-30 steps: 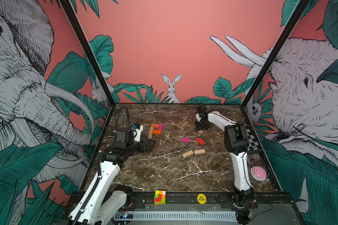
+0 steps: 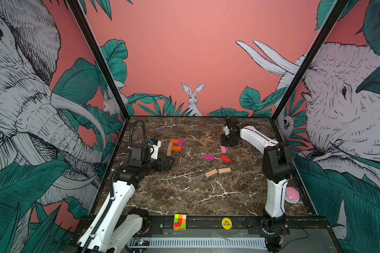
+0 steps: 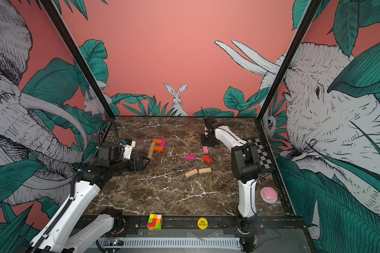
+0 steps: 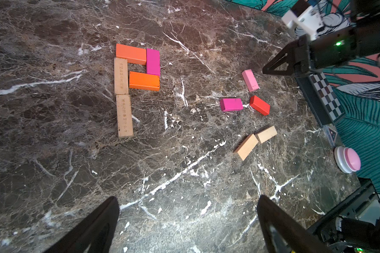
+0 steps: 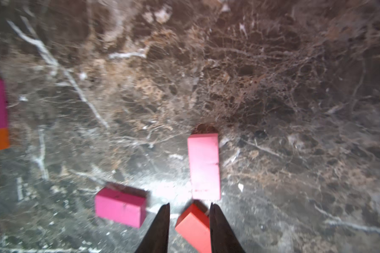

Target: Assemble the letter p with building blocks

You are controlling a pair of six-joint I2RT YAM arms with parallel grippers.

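Note:
On the marble table, two upright-laid wooden blocks [image 4: 123, 115] form a stem, with orange blocks [image 4: 130, 53] [image 4: 144, 81] and a magenta block [image 4: 152, 62] making a loop at its upper right: a p shape. My left gripper is open above the table, holding nothing. My right gripper hangs near a loose pink block [image 5: 204, 166], its fingers apart and nothing clearly held. A red block [image 5: 192, 225] shows below them, a magenta block [image 5: 120, 206] to their left.
Two loose wooden blocks [image 4: 246, 146] lie front right of centre. A checkered board [image 3: 263, 156] and pink button [image 3: 269, 194] are at the right edge. A coloured cube [image 2: 179, 221] sits on the front rail. The front-middle table is clear.
My right arm has shifted right and slightly up, uncovering more of the pink block. The left arm and the other blocks show no movement, but the pink block has shifted slightly to the front.

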